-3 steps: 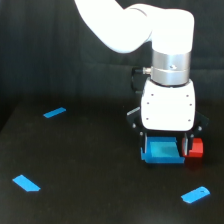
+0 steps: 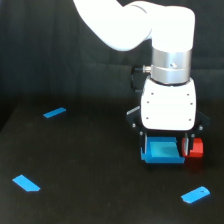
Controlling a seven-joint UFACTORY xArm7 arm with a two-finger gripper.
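Observation:
A blue square-looking box lies on the dark table at right of centre, its upper part hidden behind my arm's white hand. A small red block sits close against the right side of the box. My gripper is low over the box, pointing down. Its dark fingers are spread wide, one at the box's left side and the other at its right, by the red block.
Flat blue strips lie on the table: one at the far left, one at the near left and one at the near right. The table's middle and left are otherwise clear.

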